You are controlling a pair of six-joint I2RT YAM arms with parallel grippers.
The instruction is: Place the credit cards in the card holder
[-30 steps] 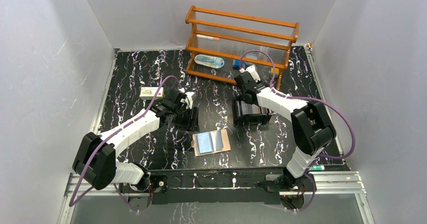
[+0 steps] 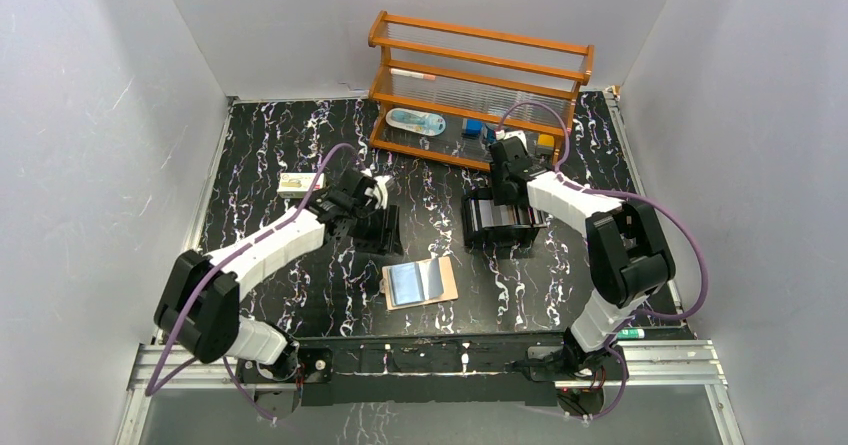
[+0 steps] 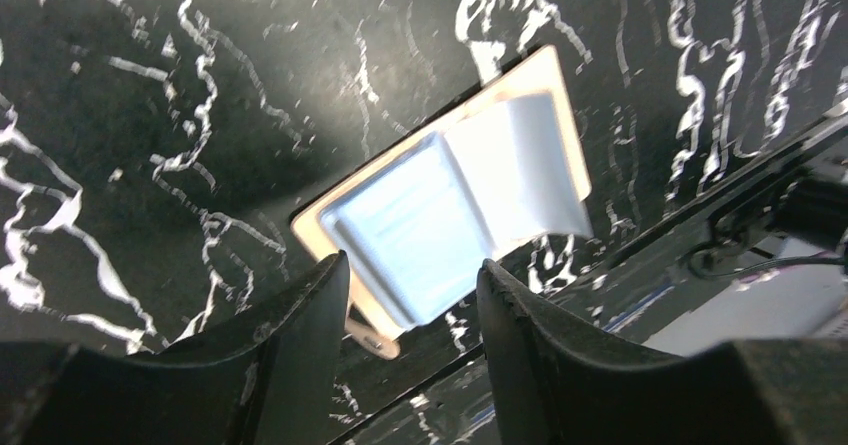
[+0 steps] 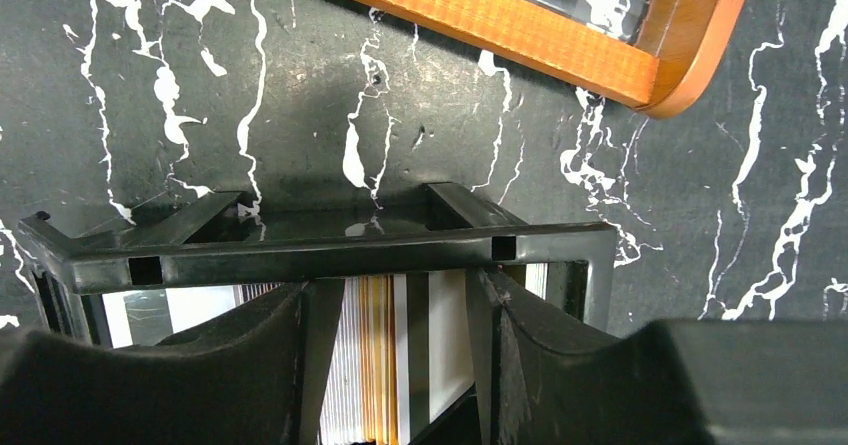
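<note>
The card holder (image 2: pixel 390 300), an open tan booklet with clear pocket sheets, lies flat near the table's front edge. In the left wrist view the holder (image 3: pixel 415 230) shows beyond my left gripper, which is open and empty, above and behind it. No loose credit card can be made out. My right gripper is over the black rack (image 4: pixel 330 260), its fingers (image 4: pixel 490 335) apart. Below and between them stand thin upright spines (image 4: pixel 375 345), white and orange; whether the fingers touch any is not clear.
Behind the rack stands a wooden shelf (image 2: pixel 480 90) with a blue-white packet (image 2: pixel 415 122) and small blocks; its front edge is close to my right gripper. A small white box (image 2: pixel 300 184) sits at the left. Table is bare between holder and rack.
The left gripper has moved slightly to the right. Holder and rack stay where they were.
</note>
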